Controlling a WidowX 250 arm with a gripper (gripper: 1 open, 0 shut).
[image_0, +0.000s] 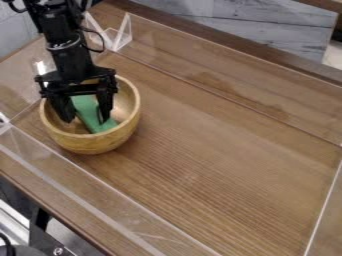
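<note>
A black robot gripper (75, 91) reaches down from the top left into a round wooden bowl (107, 140) on the left side of the table. Its dark fingers are spread open inside the bowl, over and around a green object (94, 115). Whether the fingers touch the green object is hard to tell, as they partly cover it.
The wooden table (227, 150) is bare to the right and in front of the bowl. A clear plastic stand (115, 30) is at the back left, near a grey marble-like backdrop (254, 25).
</note>
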